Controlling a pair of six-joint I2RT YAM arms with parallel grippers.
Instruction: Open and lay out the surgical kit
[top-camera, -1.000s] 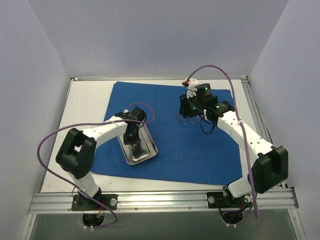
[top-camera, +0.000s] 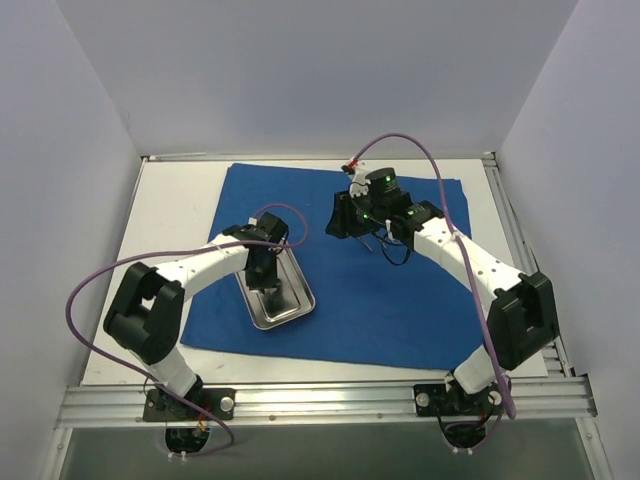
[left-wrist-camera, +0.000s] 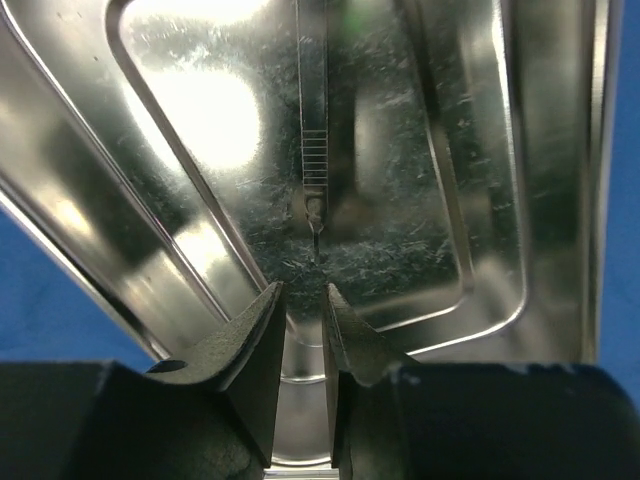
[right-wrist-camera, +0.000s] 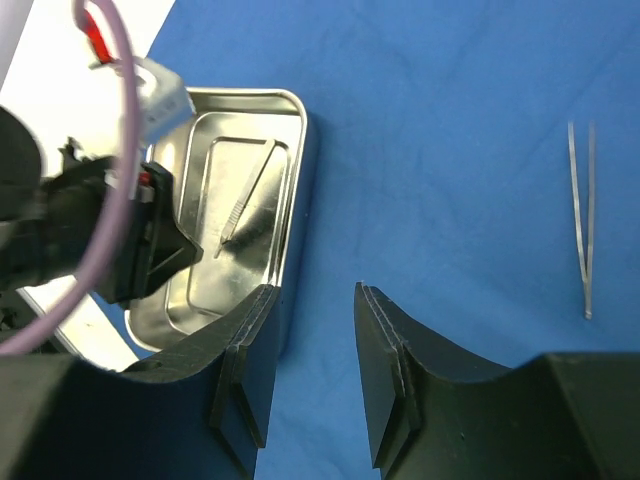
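Observation:
The metal tray (top-camera: 290, 305) lies on the blue cloth at the left. A slim silver scalpel handle (left-wrist-camera: 314, 150) with a ridged grip rests on the tray's floor. Over the tray is my left gripper; a narrow gap stands between its fingers, empty, just short of the handle's thin tip. My right gripper hovers above the cloth right of the tray, its fingers apart with nothing between them. Thin tweezers (right-wrist-camera: 581, 225) lie on the cloth to the right in the right wrist view; from above, the right arm partly covers the tools there.
The blue cloth (top-camera: 390, 320) is bare across its front right part. Purple cables (top-camera: 470, 270) arch over both arms. White table (top-camera: 150, 215) shows around the cloth.
The right gripper has drifted left.

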